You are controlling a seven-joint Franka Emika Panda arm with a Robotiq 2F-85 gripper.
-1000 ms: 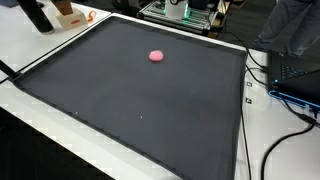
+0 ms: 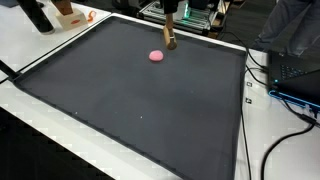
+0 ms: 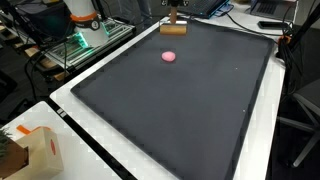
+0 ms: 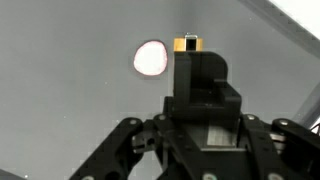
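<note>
A tan wooden block is at the far end of the dark mat, with a narrower upright brown part above it running up to my gripper. In exterior view 1 the same block hangs below the arm at the top edge. My gripper is shut on it. Only a small tan strip of the block shows past the black finger in the wrist view. Beside it, apart, a pink round piece lies flat on the mat; it looks pale in the wrist view.
The dark mat is otherwise bare, with wide free room toward the front. Cables and a black device stand along the right side. Boxes sit at the back left in exterior view 1.
The wooden block has come into exterior view 1 from the top edge and moved down the picture to near the pink piece. The pink piece has stayed where it was.
</note>
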